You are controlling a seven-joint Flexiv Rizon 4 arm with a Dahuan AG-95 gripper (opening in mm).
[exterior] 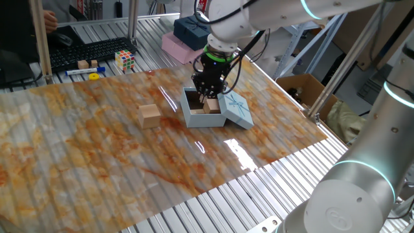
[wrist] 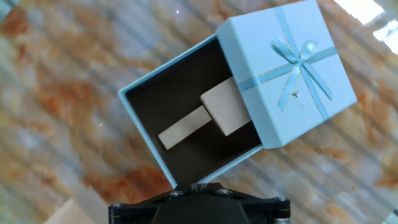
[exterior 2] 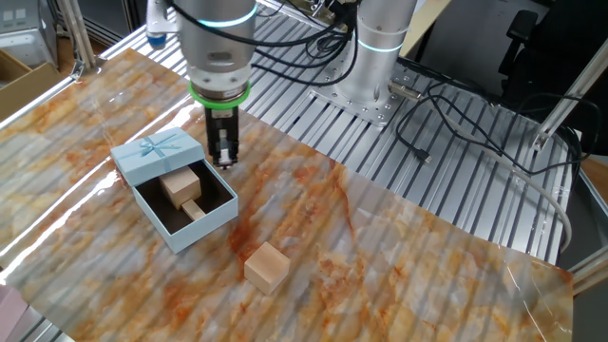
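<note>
A light blue box (exterior 2: 193, 236) stands on the marbled sheet. Its lid (wrist: 292, 68), tied with a ribbon bow, rests tilted across one side and leaves part of the box uncovered. Inside lie a wooden cube (wrist: 226, 107), partly hidden by the lid, and a small wooden bar (wrist: 185, 127) touching it. Another wooden cube (exterior 2: 267, 269) sits outside on the sheet, apart from the box. My gripper (exterior 2: 224, 163) hangs above the box's edge, pointing down. It looks shut, its fingertips together at the wrist view's bottom, with nothing seen between them.
Far from the arm stand a keyboard (exterior: 90, 57), a puzzle cube (exterior: 125, 60), a marker (exterior: 85, 71) and a yellow ring (exterior: 94, 76). Dark blue and pink boxes (exterior: 179, 49) are stacked behind the sheet. Much of the marbled sheet (exterior: 71, 155) is bare.
</note>
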